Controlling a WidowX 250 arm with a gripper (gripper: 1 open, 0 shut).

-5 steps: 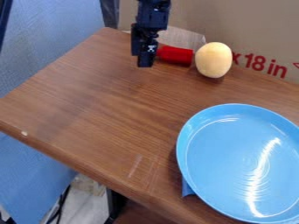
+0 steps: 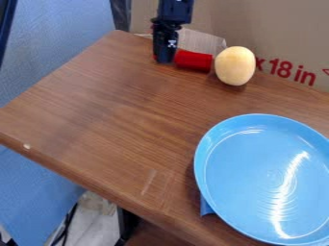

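My dark gripper [image 2: 166, 48] is at the back of the wooden table, low beside the left end of a red cylinder [image 2: 194, 61], which lies on its side. I cannot tell whether its fingers are open or shut, or whether anything is between them. A pale yellow egg-shaped object [image 2: 236, 65] stands just right of the cylinder.
A large blue plate [image 2: 264, 178] fills the right front, with something blue partly under its left edge. A cardboard box [image 2: 295, 29] backs the table [image 2: 103, 110]. The middle and left of the table are clear; its left edge drops to a blue surface [image 2: 38, 67].
My gripper has moved slightly back, away from the camera, over the last second. The other objects look unmoved.
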